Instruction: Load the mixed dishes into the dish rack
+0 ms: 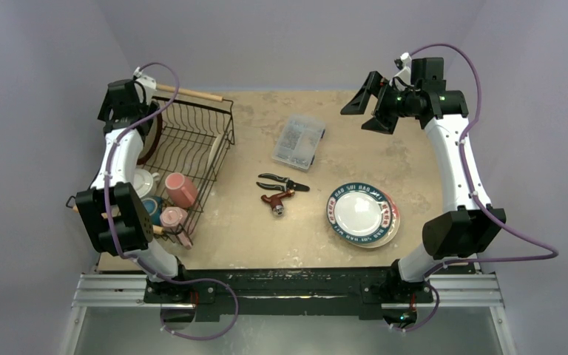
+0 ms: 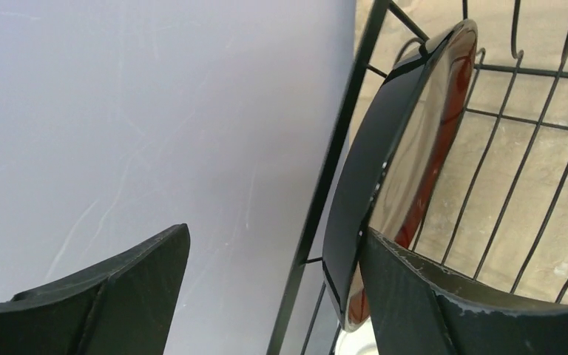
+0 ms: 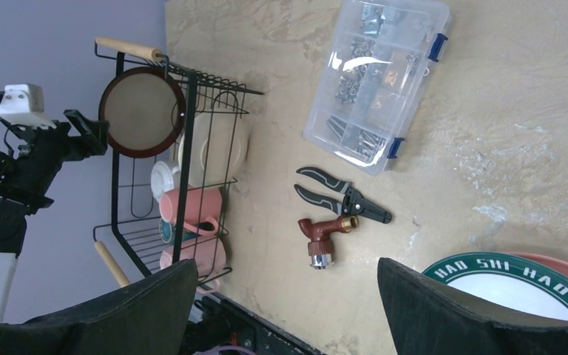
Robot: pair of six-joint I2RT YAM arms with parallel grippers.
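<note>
A brown-rimmed plate stands on edge in the dish rack, against its left side. My left gripper is open beside it; one finger is at the plate's edge. Cream dishware and several pink and blue mugs are also in the rack. A stack of plates with a teal lettered top plate lies at the front right. My right gripper is open above the table, holding nothing.
A clear parts box, pruning shears and a brown brass-tipped fitting lie mid-table. The back right of the table is clear.
</note>
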